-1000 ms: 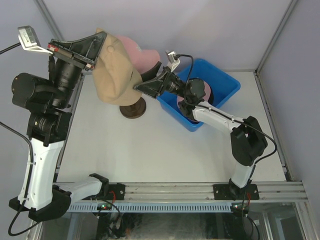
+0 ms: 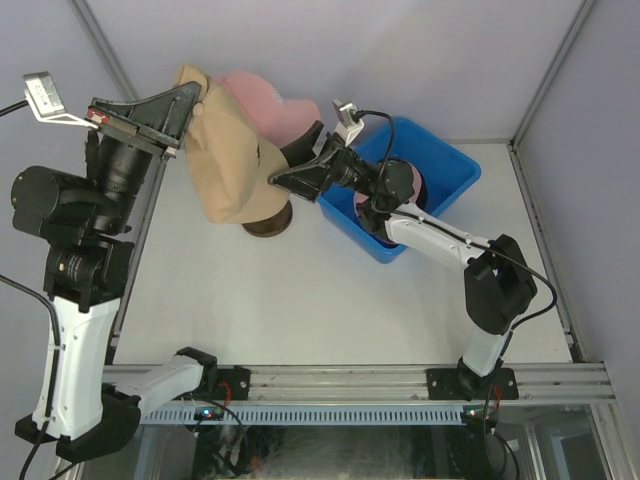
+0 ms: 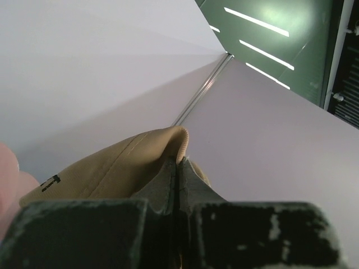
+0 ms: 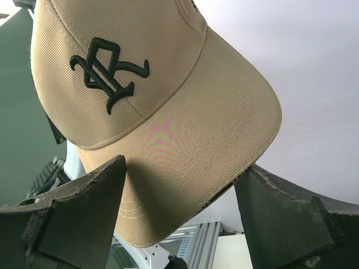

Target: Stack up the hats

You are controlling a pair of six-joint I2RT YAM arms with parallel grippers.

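Observation:
A tan cap (image 2: 228,150) with dark lettering is held up in the air, its edge pinched in my shut left gripper (image 2: 192,92). The left wrist view shows the cap's fabric (image 3: 118,162) meeting the closed fingertips. On the brim side, my right gripper (image 2: 276,182) is open; in the right wrist view the brim (image 4: 207,123) spans between its spread fingers. Behind the tan cap are a pink cap (image 2: 262,105) and a dark brim (image 2: 302,148). A round brown stand base (image 2: 268,224) shows below; its upper part is hidden.
A blue bin (image 2: 440,150) stands at the right rear, with pink and dark headwear partly hidden under the right arm. The front middle of the white table (image 2: 300,310) is free. Walls close off the back and sides.
My left gripper went left and slightly down, and the tan cap tilted with it. The right gripper shifted slightly near the brim.

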